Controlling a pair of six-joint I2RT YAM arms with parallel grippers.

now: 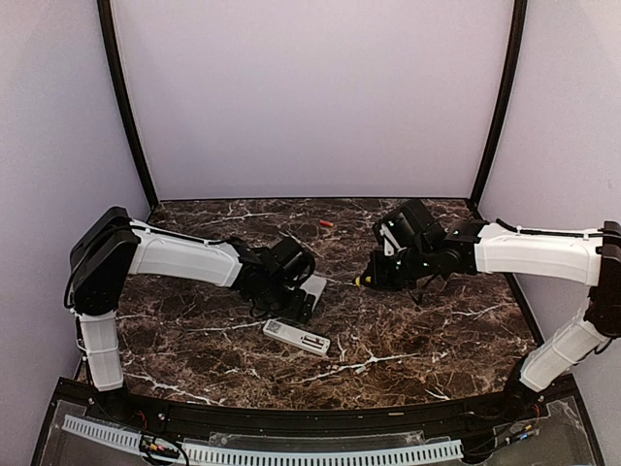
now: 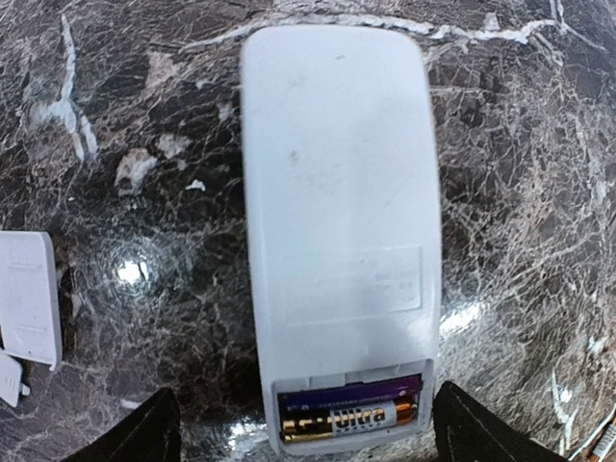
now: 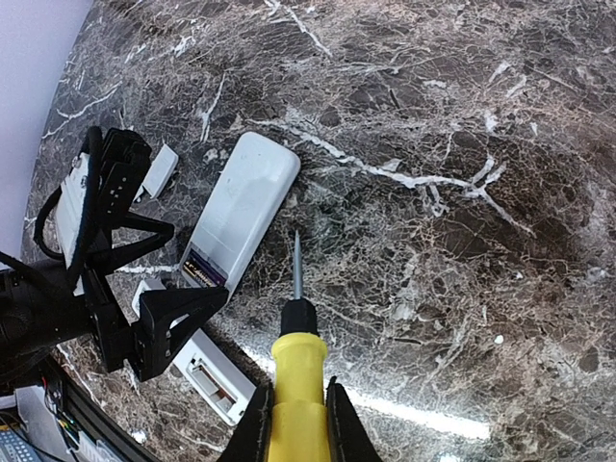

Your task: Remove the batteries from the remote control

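Note:
A white remote control [image 2: 337, 173] lies back side up on the table, its battery bay uncovered at the near end. Inside the bay sit a purple battery [image 2: 351, 394] and, beside it, a gold-and-grey battery [image 2: 346, 421]. My left gripper is open, its fingertips on either side of the remote's battery end; whether they touch it cannot be told. My right gripper is shut on a yellow-handled screwdriver [image 3: 298, 371], whose thin metal tip points away over bare table, to the right of the remote.
A second white remote [image 1: 296, 337] lies just in front of the first. A small white cover [image 2: 27, 294] rests to the remote's left. Far back lies a small red object [image 1: 326, 223]. Table to the right is mostly clear.

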